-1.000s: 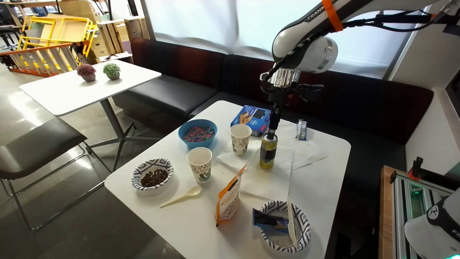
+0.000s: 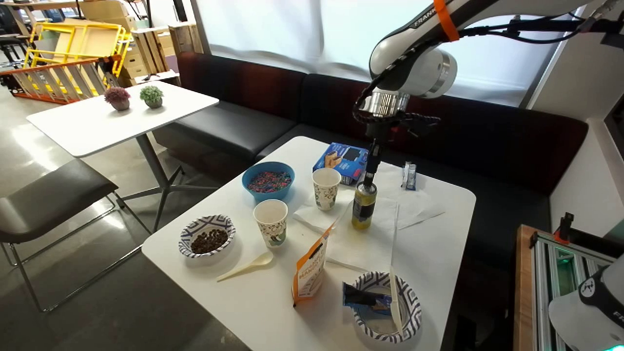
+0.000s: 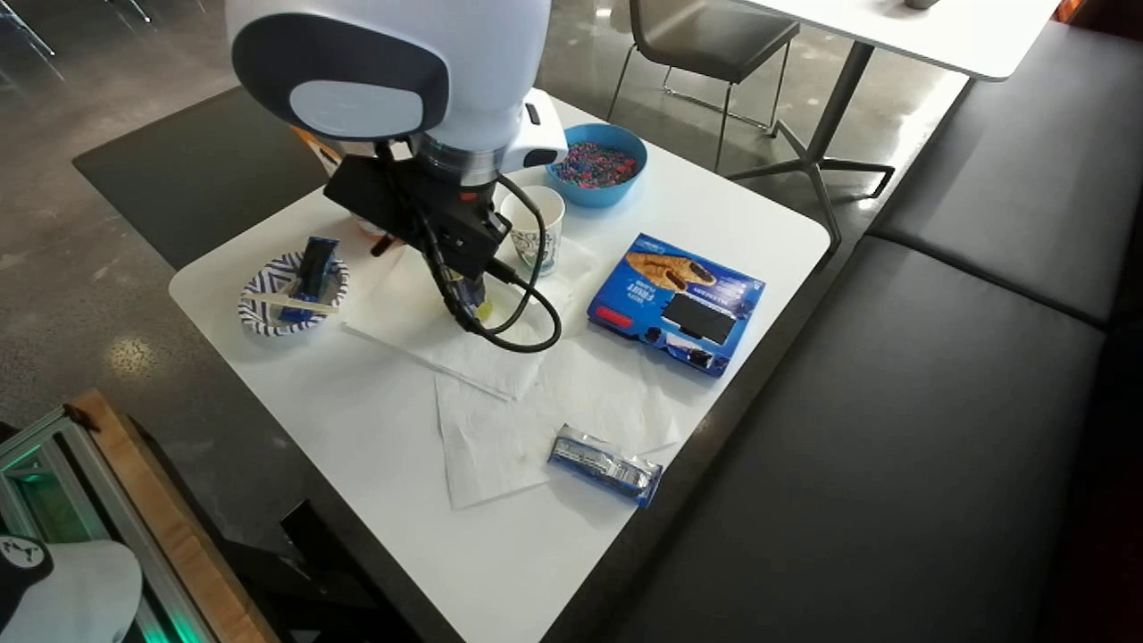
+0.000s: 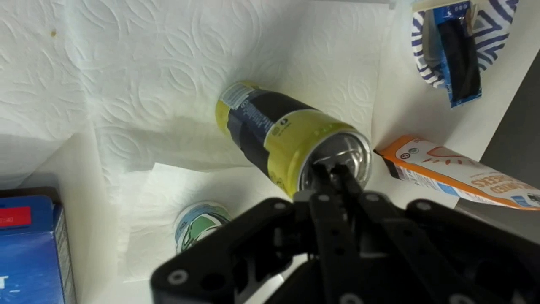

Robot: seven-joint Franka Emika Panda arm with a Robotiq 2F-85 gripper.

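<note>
A yellow can with a dark label [image 2: 363, 209] stands upright on white paper towels [image 2: 360, 248]. Seen from above in the wrist view, the can [image 4: 291, 132] shows its silver lid [image 4: 349, 152]. My gripper points down at that lid, its dark fingers shut together and their tips over the tab area. Whether the tab lies between or under the tips is hidden. In the first exterior view the gripper [image 2: 368, 180] is right at the can's top. The arm covers most of the can in the second exterior view.
Close by stand two paper cups [image 2: 326, 188], an orange-and-white pouch [image 2: 310, 270] and a blue box [image 2: 343, 162]. A blue bowl [image 2: 267, 180], a patterned bowl with dark bits [image 2: 207, 236] and a bowl holding a wrapper [image 2: 387, 305] lie farther out. The table's right side is mostly clear.
The arm's wrist and its cable have shifted very slightly. The can stands in the same place, with the gripper still at its top.
</note>
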